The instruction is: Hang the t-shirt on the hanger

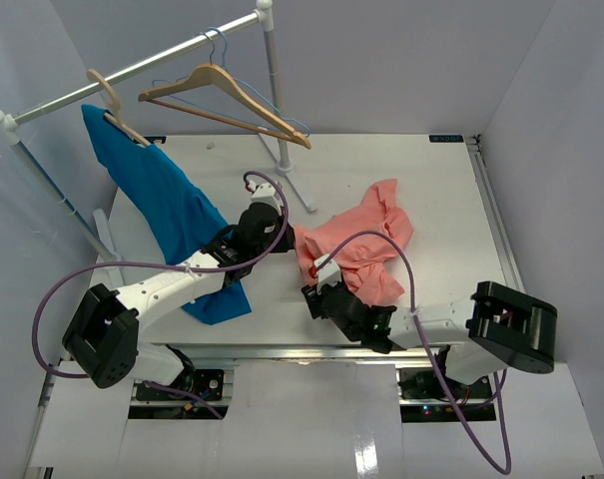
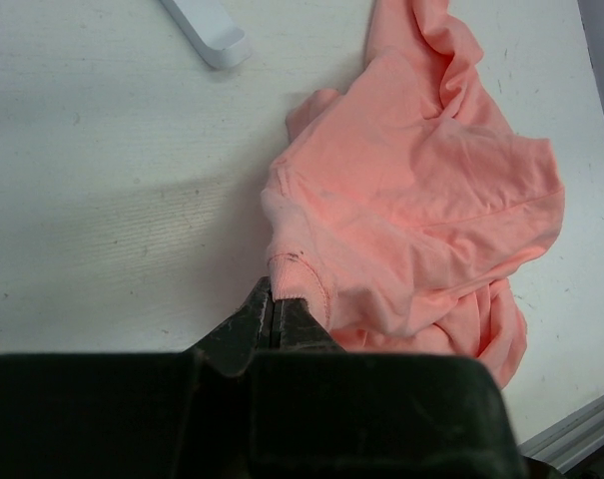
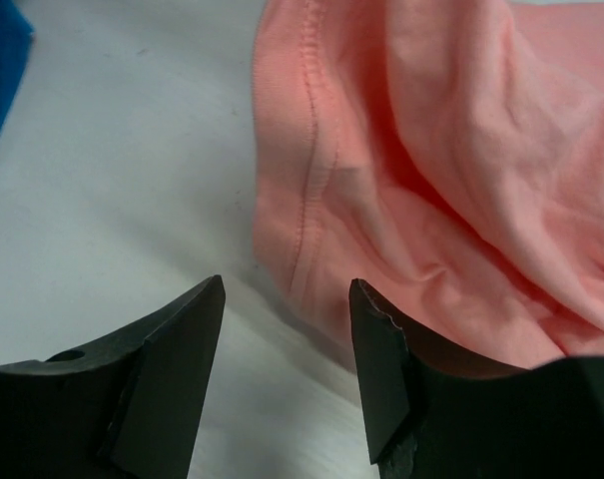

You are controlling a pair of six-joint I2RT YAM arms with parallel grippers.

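Observation:
A crumpled pink t-shirt (image 1: pixel 361 239) lies on the white table. My left gripper (image 1: pixel 287 239) is shut on a hemmed edge at its left corner, as the left wrist view (image 2: pixel 272 304) shows. My right gripper (image 1: pixel 316 299) is low at the near left of the shirt, open, with the fingertips (image 3: pixel 207 299) apart beside a seamed fold of the fabric. A wooden hanger (image 1: pixel 212 85) hangs empty on the rail (image 1: pixel 132 69), with a blue hanger behind it.
A blue garment (image 1: pixel 142 190) hangs on another wooden hanger at the left and trails onto the table. The rack's white foot (image 2: pixel 207 30) lies behind the shirt. The table's right side (image 1: pixel 461 230) is clear.

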